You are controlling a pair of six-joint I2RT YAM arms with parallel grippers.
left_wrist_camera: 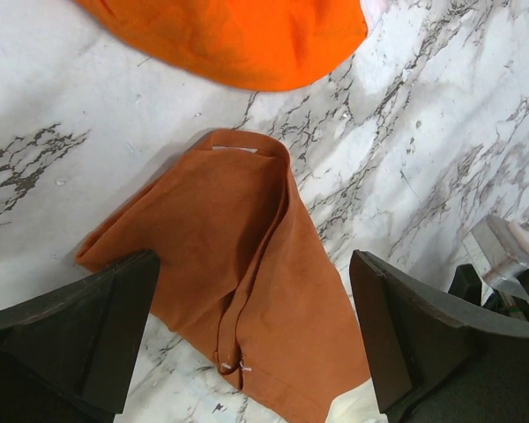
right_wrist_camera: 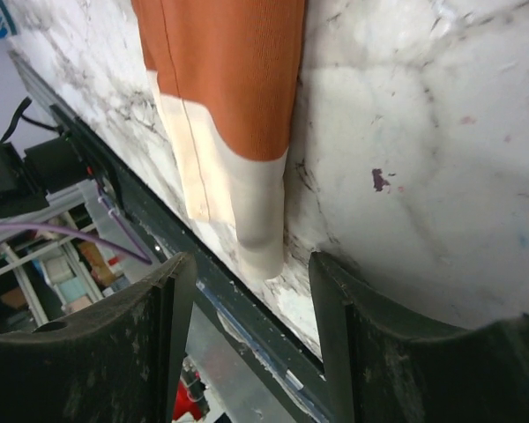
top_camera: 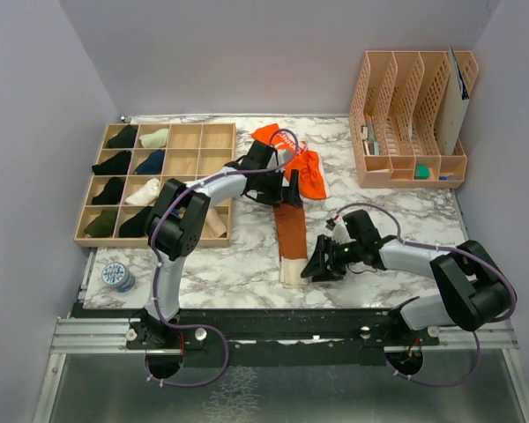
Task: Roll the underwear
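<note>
A rust-brown piece of underwear (top_camera: 291, 233) with a cream end (top_camera: 293, 271) lies as a narrow folded strip on the marble table. In the left wrist view, the far brown end (left_wrist_camera: 216, 211) shows creases and a raised fold. My left gripper (top_camera: 286, 192) is open over that end, its fingers (left_wrist_camera: 88, 335) apart on either side of the cloth. The open right gripper (top_camera: 316, 269) is by the cream end. In the right wrist view, the cream tip (right_wrist_camera: 260, 238) reaches toward the gap between the fingers, which do not grip it.
Orange cloth (top_camera: 310, 172) lies just beyond the strip. To the left is a wooden divided box (top_camera: 183, 166) with rolled items; a tan rack (top_camera: 406, 167) stands back right. A blue-and-white can (top_camera: 117, 276) sits front left.
</note>
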